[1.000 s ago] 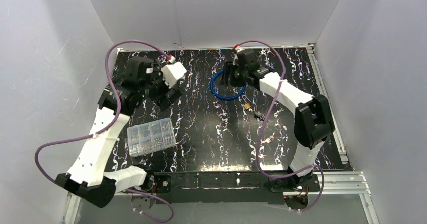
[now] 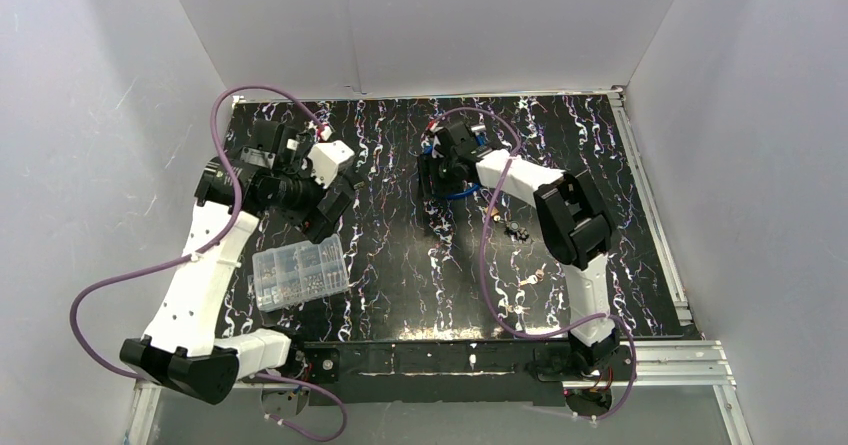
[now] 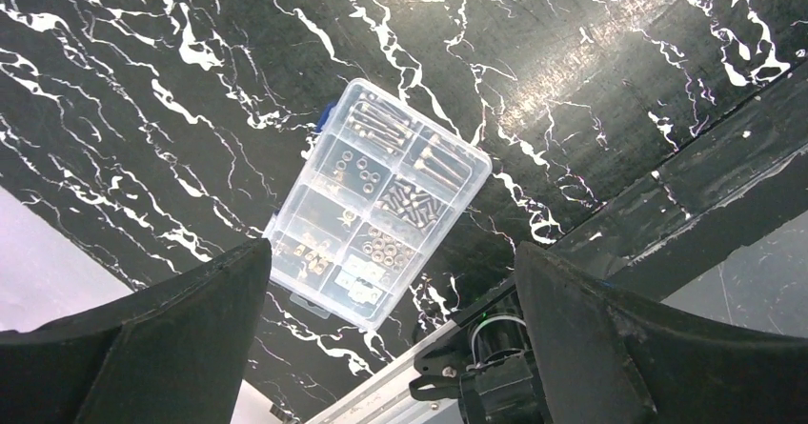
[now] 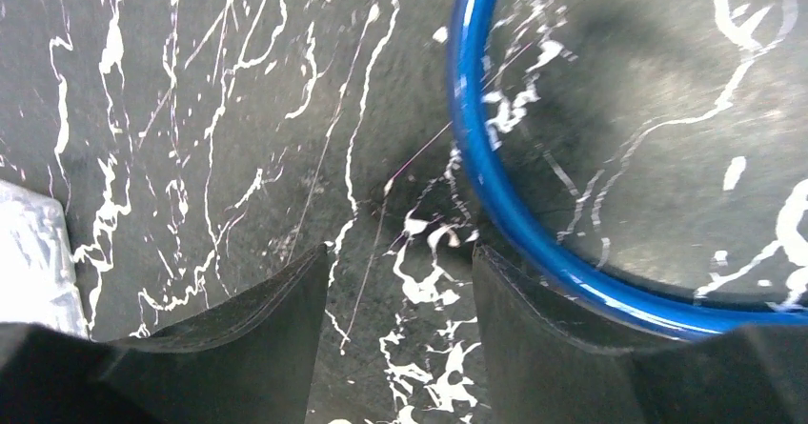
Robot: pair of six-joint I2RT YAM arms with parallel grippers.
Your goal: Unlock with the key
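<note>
A small brass-coloured piece (image 2: 495, 215), perhaps the lock, lies right of centre in the top view, partly covered by a purple cable. Dark small parts (image 2: 516, 232) are beside it. Nearer the front edge is a small key-like item (image 2: 532, 278); its details are too small to tell. My right gripper is open over bare table at the left side of the blue ring (image 4: 481, 157), nothing between its fingers. Above the parts box, my left gripper stands wide open and empty. Neither wrist view shows a key or lock.
The clear parts box (image 3: 381, 200) with screws and nuts lies at the left front. Purple cables (image 2: 483, 255) loop along both arms. Bare marbled table (image 2: 400, 275) stretches between the box and the small metal parts.
My right arm has swung left, its gripper now at the blue ring's left side. My left gripper has turned and shifted slightly toward the front. The small parts and box stay put.
</note>
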